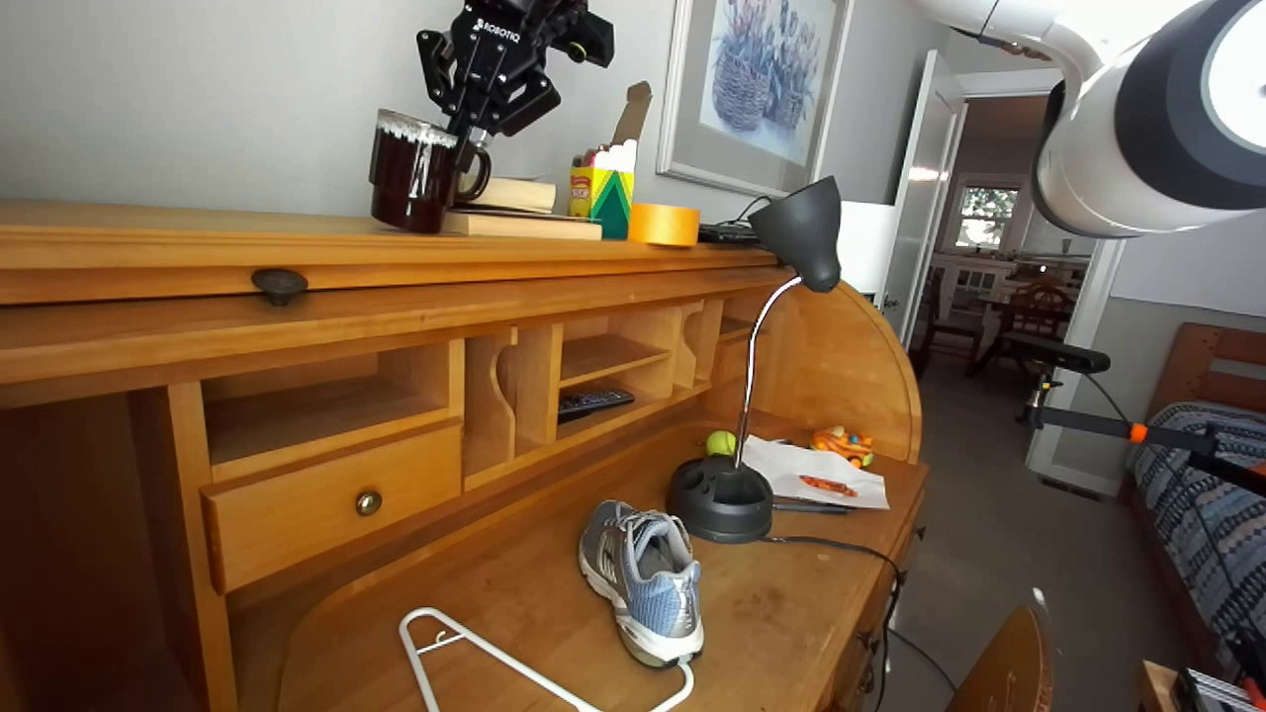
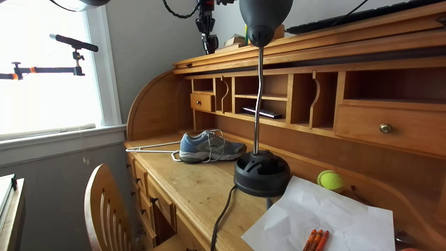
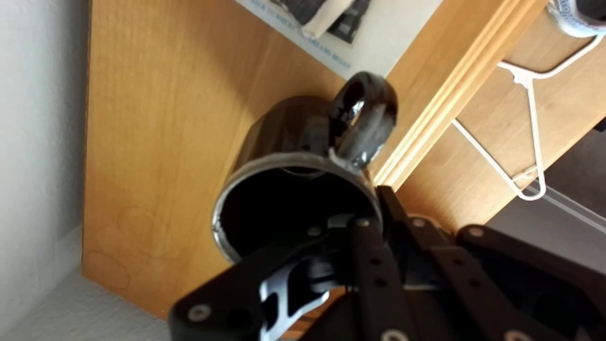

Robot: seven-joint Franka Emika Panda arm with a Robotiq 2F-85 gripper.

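A dark brown mug (image 1: 410,176) with a pale drip-glazed rim is held upright, its base at or just above the top of the wooden desk (image 1: 237,221); whether it touches cannot be told. My gripper (image 1: 462,140) is shut on the mug's wall near the handle. From the wrist view, one finger reaches inside the mug (image 3: 307,136) and the other lies along its outside, the gripper pinching the rim. In exterior view 2 the gripper (image 2: 209,51) shows over the desk's far end, and I cannot make out the mug there.
Books (image 1: 522,225), a crayon box (image 1: 605,190) and an orange tape roll (image 1: 664,224) stand right of the mug on the desk top. Left of it the top is clear. A black lamp (image 1: 802,233) rises in front; a shoe (image 1: 647,581) and hanger (image 1: 510,657) lie below.
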